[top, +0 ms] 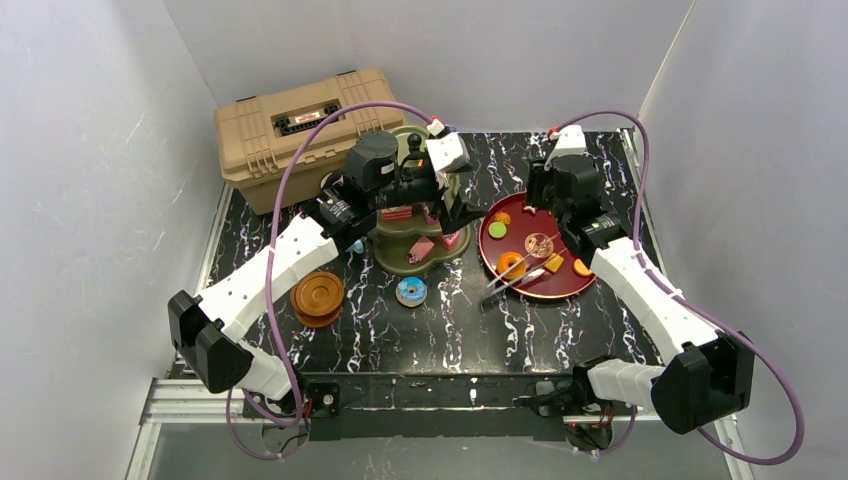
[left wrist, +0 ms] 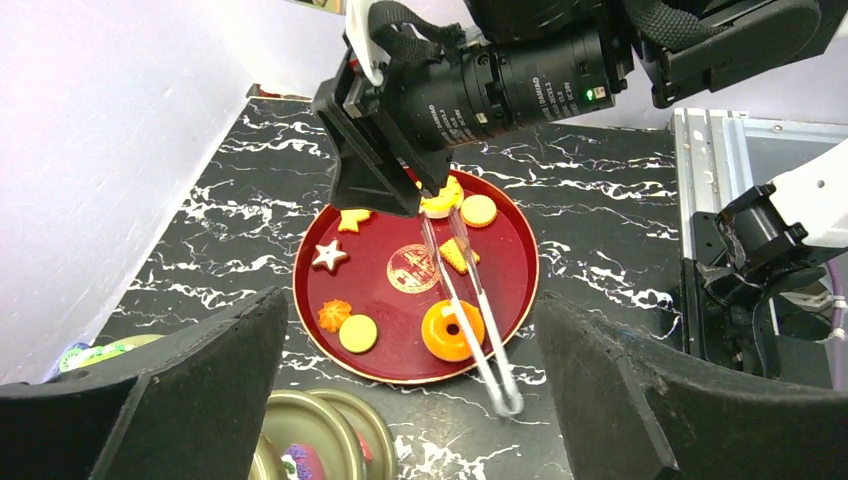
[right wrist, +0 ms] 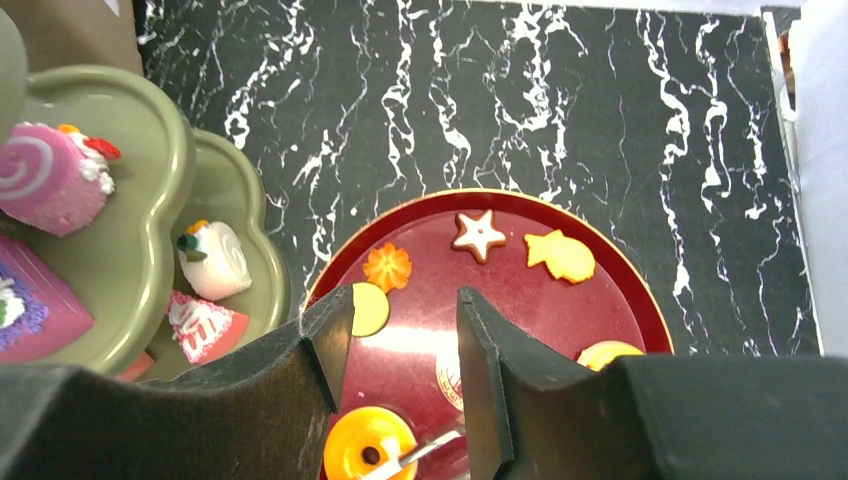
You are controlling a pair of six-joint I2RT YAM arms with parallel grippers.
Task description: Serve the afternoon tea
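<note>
My left gripper (top: 462, 212) hangs over the right edge of the green tiered stand (top: 400, 255), open and empty. My right gripper (top: 540, 185) is over the red tray (top: 515, 280), fingers apart. Clear tongs (left wrist: 485, 345) lie slanted low over the tray, their upper ends hidden by the right gripper in the left wrist view; whether it holds them I cannot tell. The tray bears an orange ring donut (left wrist: 441, 330), a white star (right wrist: 479, 235), a fish-shaped piece (right wrist: 560, 256), a green round (top: 496, 229) and several other treats. Cakes sit on the stand.
A tan case (top: 260, 150) stands at the back left. Brown coasters (top: 318, 295) and a blue donut (top: 411, 290) lie on the marble table. The front middle of the table is fairly clear.
</note>
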